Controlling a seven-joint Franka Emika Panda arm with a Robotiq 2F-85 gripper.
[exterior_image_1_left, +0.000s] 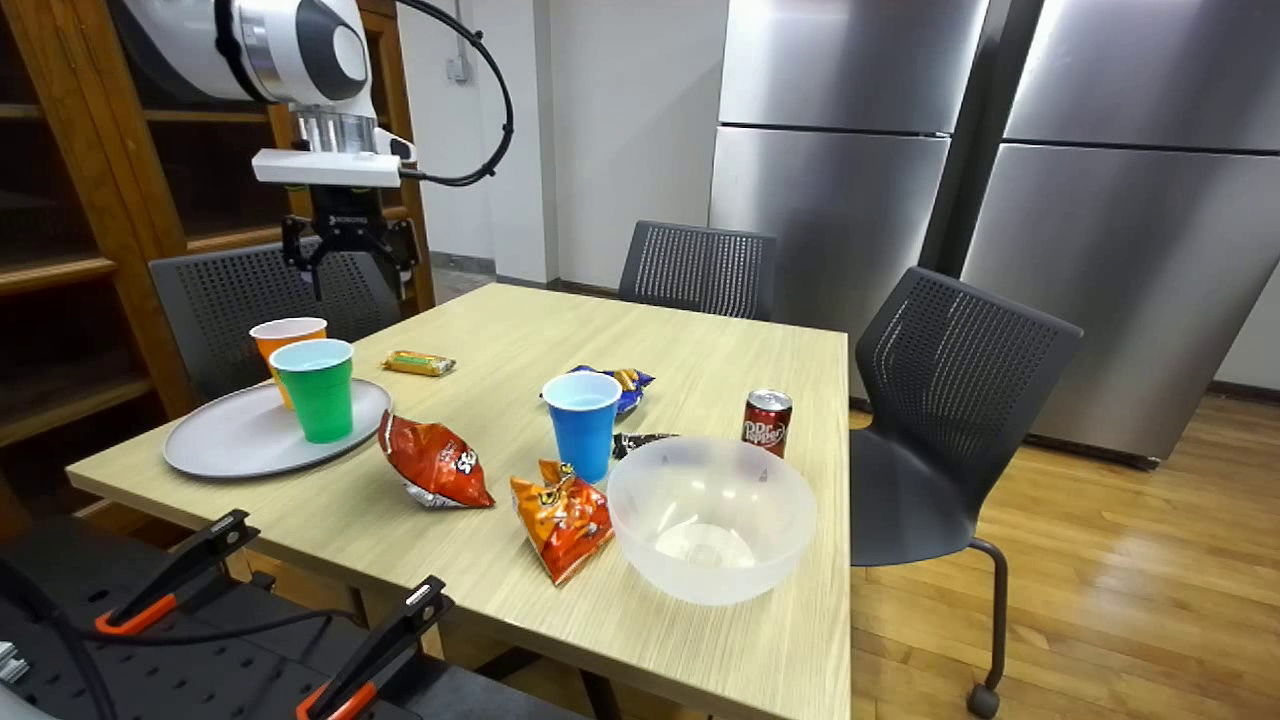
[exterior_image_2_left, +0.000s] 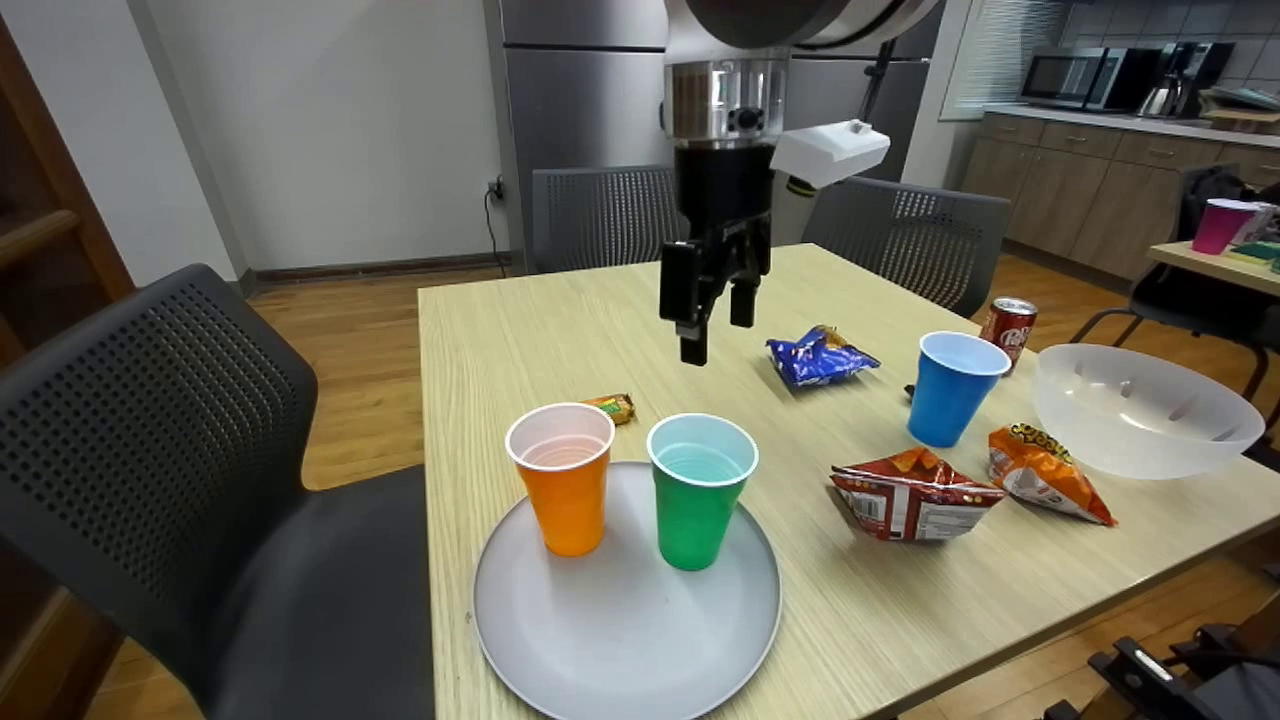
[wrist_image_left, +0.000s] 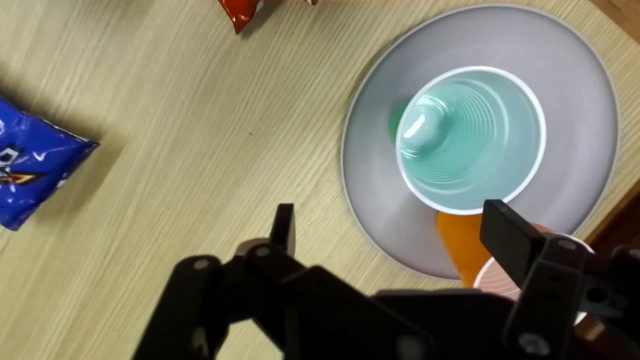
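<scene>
My gripper hangs open above the table, with nothing between its fingers. In the wrist view one finger is over bare table and the other overlaps the cups. An orange cup and a green cup stand upright side by side on a grey round plate. Both look empty. Away from the plate, a blue cup stands on the table, upright, beside the translucent bowl. The gripper is higher than the cups and apart from them.
A red chip bag, an orange bag, a blue bag and a small yellow-wrapped snack lie about. Behind the bowl are a soda can and a dark wrapper. The table's far part is clear.
</scene>
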